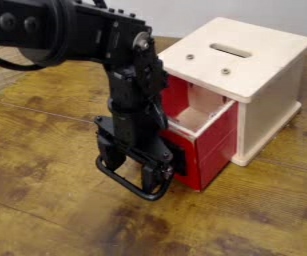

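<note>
My black gripper [134,168] hangs low over the wooden floor, just in front of and left of a red drawer [212,150] in a cream wooden cabinet [263,75]. The drawer stands pulled out, its pale inner compartment showing from above, partly hidden behind my arm. The gripper's side is close against the drawer's front left; whether they touch I cannot tell. Its fingers are dark and overlap, so whether it is open or shut is unclear.
The cabinet top has a slot and two small fittings. Bare wooden surface [49,200] is free to the left and in the foreground, and at the lower right.
</note>
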